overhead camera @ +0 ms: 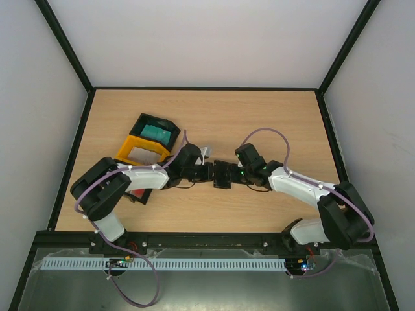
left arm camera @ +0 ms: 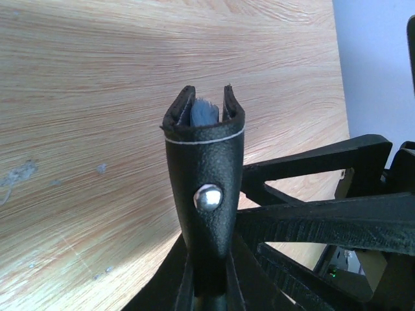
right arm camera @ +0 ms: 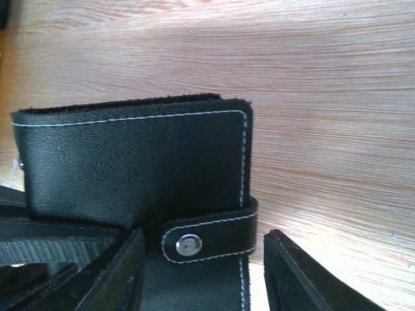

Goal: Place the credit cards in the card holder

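The black leather card holder (overhead camera: 222, 173) is held upright in my left gripper (overhead camera: 209, 172), which is shut on it. In the left wrist view the holder (left arm camera: 204, 168) shows edge-on, with a stud on its near edge and something blue-grey inside its top. My right gripper (overhead camera: 235, 173) is part open at the holder's right side; in the right wrist view its fingertips (right arm camera: 292, 265) flank the strap and snap on the holder (right arm camera: 130, 159). I cannot tell whether they touch it.
At the left stand black and orange bins (overhead camera: 124, 155) holding teal, pale and red items, partly under my left arm. The table (overhead camera: 214, 116) is clear at the back and right.
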